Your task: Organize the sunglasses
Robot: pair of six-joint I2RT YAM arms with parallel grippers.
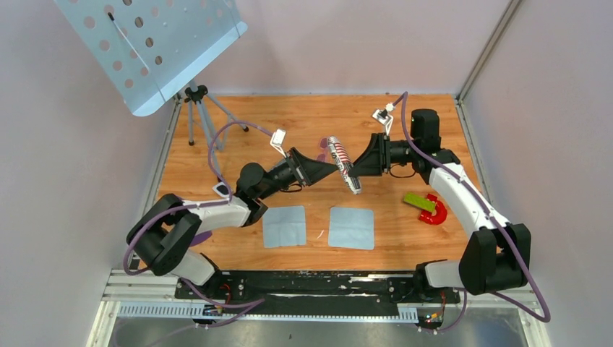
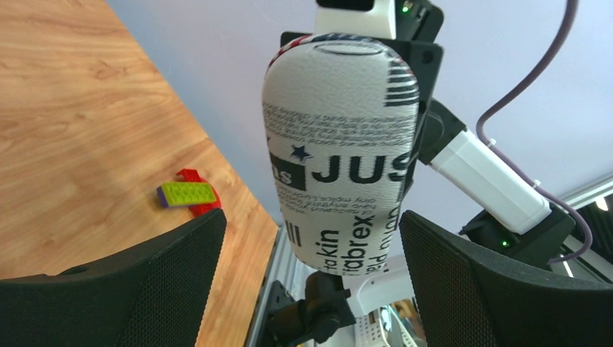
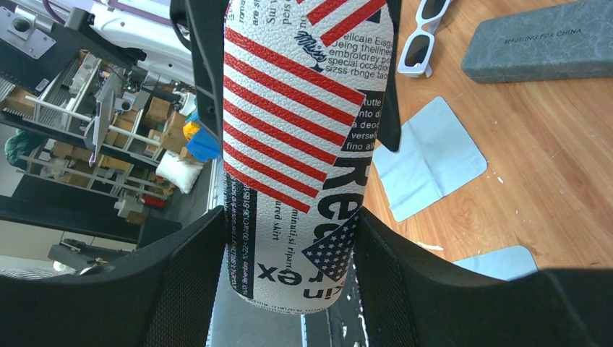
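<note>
A patterned glasses case (image 1: 344,165), white with red stripes and print, is held above the table between both arms. My right gripper is shut on it; the pads (image 3: 361,224) press its sides. On the other side, my left gripper stands open, its fingers apart, with the case's rounded end (image 2: 336,152) facing the gap. White sunglasses (image 3: 426,36) lie on the table beside a grey case (image 3: 538,43). Pink sunglasses (image 1: 323,142) lie behind the held case, partly hidden.
Two light blue cloths (image 1: 284,227) lie flat at the table's front. A green brush-like block (image 1: 419,202) rests against a red curved object (image 1: 434,214) on the right. A tripod (image 1: 204,119) stands at the back left.
</note>
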